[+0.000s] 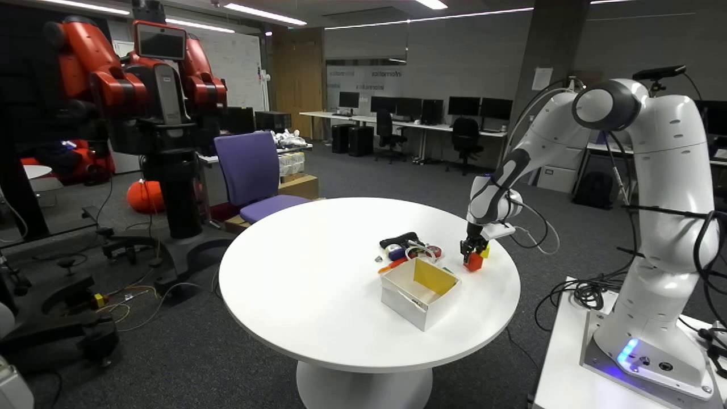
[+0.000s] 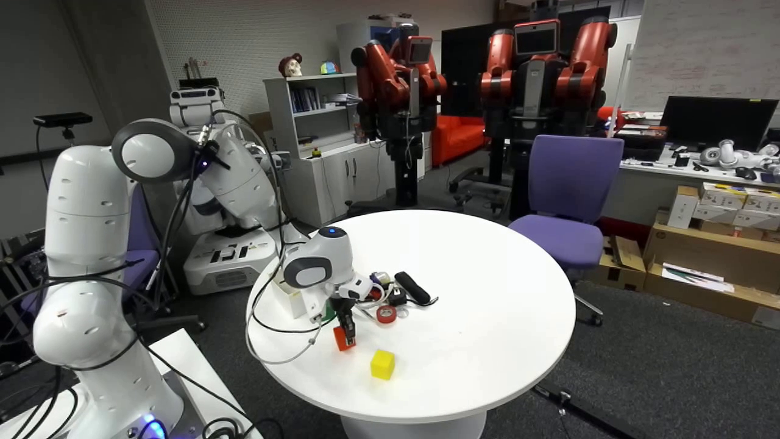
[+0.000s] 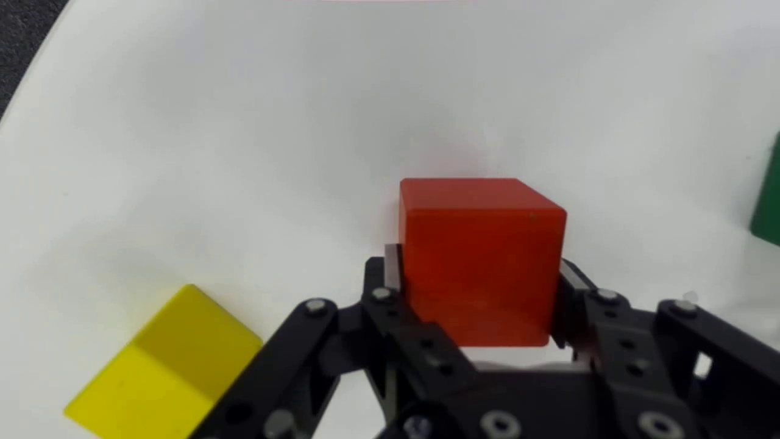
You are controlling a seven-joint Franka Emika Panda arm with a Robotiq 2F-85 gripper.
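Observation:
A red cube (image 3: 482, 271) fills the space between the fingers of my gripper, which is shut on it with a pad against each side. In exterior view 1 the red cube (image 1: 473, 262) is at the right part of the table, directly below the gripper (image 1: 468, 254). Exterior view 2 shows the red cube (image 2: 344, 339) at the fingertips, very low over the table or on it; which of these I cannot tell. A yellow cube (image 3: 164, 369) lies on the table to the lower left in the wrist view, apart from the gripper.
An open white box (image 1: 417, 297) stands near the cubes. Behind it is a clutter of small items, including red tape (image 2: 386, 314) and a black object (image 2: 412, 288). A green object (image 3: 768, 201) shows at the wrist view's right edge. The rest of the round table (image 1: 306, 272) is clear.

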